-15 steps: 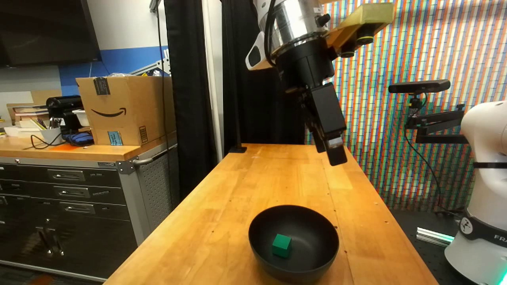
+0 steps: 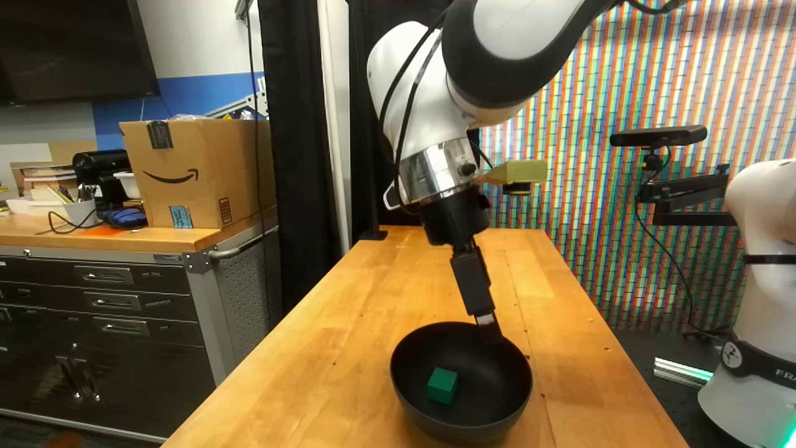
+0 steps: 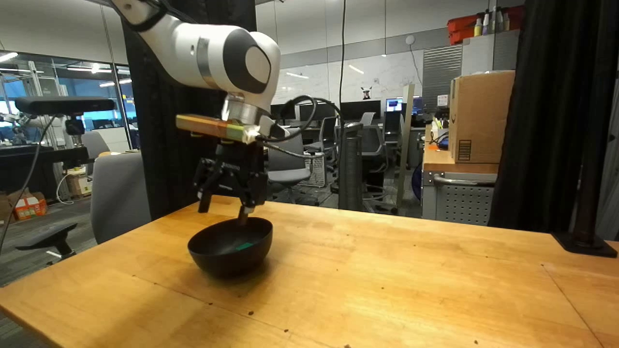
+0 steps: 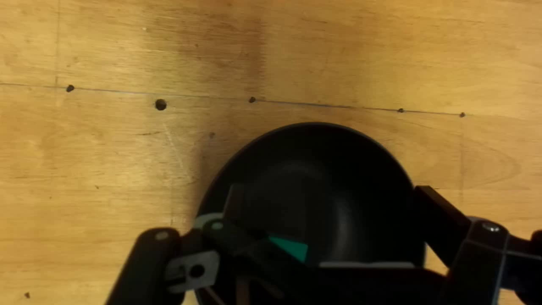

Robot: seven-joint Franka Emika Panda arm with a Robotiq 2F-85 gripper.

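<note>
A black bowl (image 2: pixel 418 351) stands upright on the wooden table, with a green cube (image 2: pixel 442 385) lying inside it. My gripper (image 3: pixel 224 209) is low over the bowl, tilted, with its fingers wide apart and nothing between them. In exterior view 1 the nearer fingertip (image 2: pixel 489 330) overlaps the bowl's far rim. The wrist view has one finger (image 4: pixel 233 203) over the bowl's interior and the other finger (image 4: pixel 439 216) across its right rim. Part of the cube (image 4: pixel 292 248) shows there, the rest hidden behind the gripper. Whether a finger touches the bowl, I cannot tell.
The wooden table (image 3: pixel 371 272) is bare around the bowl. A side bench with a cardboard box (image 2: pixel 198 175) stands off to the left in exterior view 1. The white base of my own arm (image 2: pixel 768 298) is beyond the table's right edge.
My arm has come down and toward the bowl, from well above the table to its rim. The bowl and the green cube have stayed where they were.
</note>
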